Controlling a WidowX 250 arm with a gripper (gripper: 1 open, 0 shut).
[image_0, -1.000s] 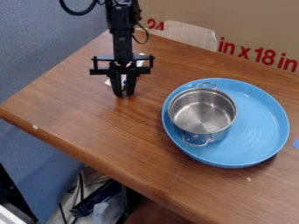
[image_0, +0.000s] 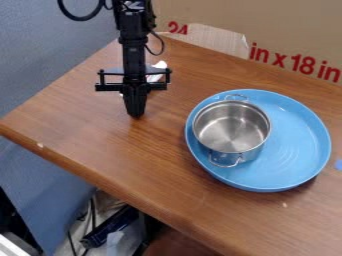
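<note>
My black gripper (image_0: 135, 106) hangs low over the left part of the wooden table (image_0: 80, 130), its fingers pointing down; whether they are open or shut is hard to tell. A small white object (image_0: 156, 73) shows partly behind the gripper, mostly hidden by it. A steel pot (image_0: 231, 128) with wire handles stands on a blue plate (image_0: 297, 147) on the right side of the table.
A cardboard box (image_0: 281, 30) with red printing stands along the back. Bare wood surrounds the gripper on the left and front. The table's left edge drops off to clutter on the floor.
The gripper has shifted slightly to the left over the last second, showing a little more of the white object to its right. The pot and plate have not moved.
</note>
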